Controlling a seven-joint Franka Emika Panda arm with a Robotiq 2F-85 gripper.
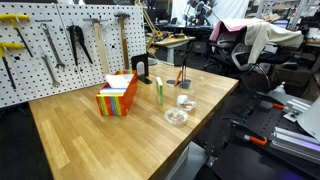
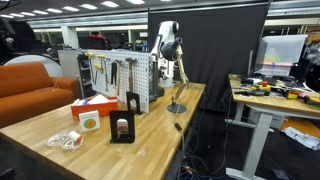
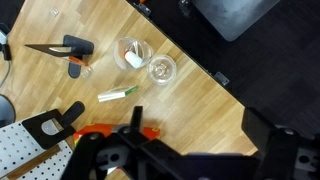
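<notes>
My gripper is open in the wrist view, its dark fingers wide apart with nothing between them; it looks down from above the table's edge. Two clear bowls stand close together beyond it: one bowl looks nearly empty, and the other bowl has a small white item in it or against it. A slim green-and-white item is left of them; in exterior view 1 this green item stands upright. The striped box holds white contents, and its red side is partly behind the left finger.
A black stand is near the pegboard hung with tools. Another dark upright item stands farther along the table. Bare wood lies in front of the box. Dark floor shows beyond the table edge.
</notes>
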